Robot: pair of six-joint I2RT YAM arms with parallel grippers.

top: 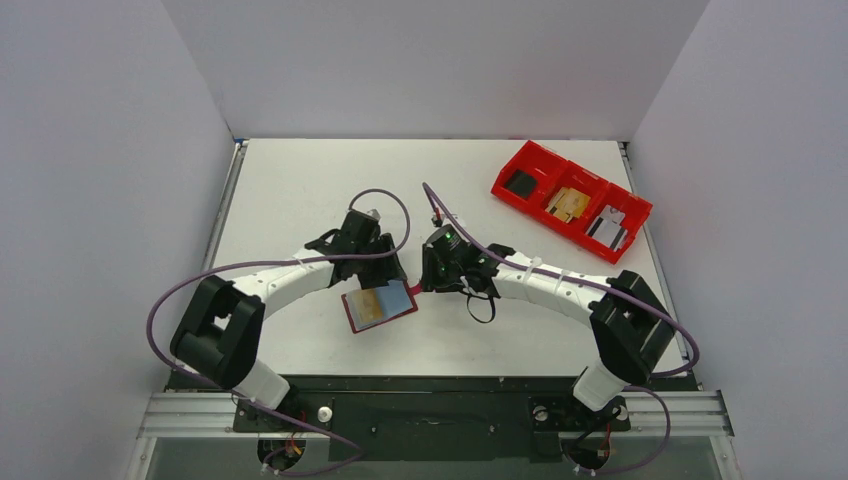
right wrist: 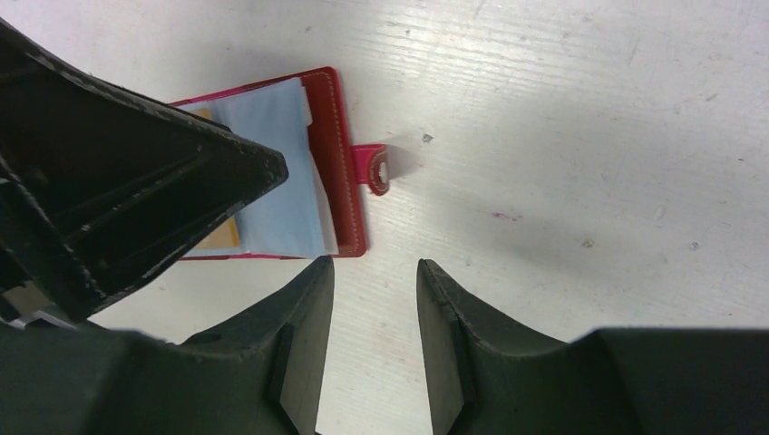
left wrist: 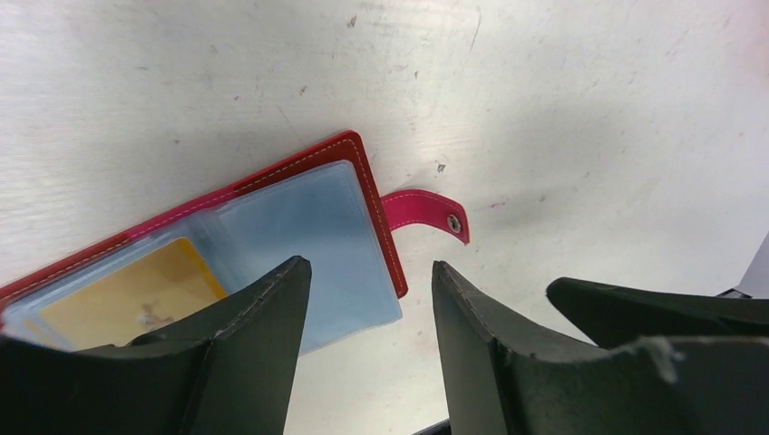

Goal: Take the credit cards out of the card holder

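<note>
The red card holder (top: 357, 328) lies open on the table at centre left, with pale blue clear sleeves (left wrist: 299, 227) inside. A gold card (left wrist: 150, 290) shows under the plastic in its left half; the right sleeve looks bare of cards from above. A pink snap strap (left wrist: 424, 209) sticks out on its right. My left gripper is open above the holder's right part, nothing between its fingers. My right gripper stands open just right of the holder, over bare table. In the right wrist view, a black part of the left gripper covers much of the holder.
A red tray (top: 575, 236) with three compartments stands at the back right. It holds a black card (top: 519, 184), gold cards (top: 568, 204) and whitish cards (top: 607, 228). The back left and front middle of the table are clear.
</note>
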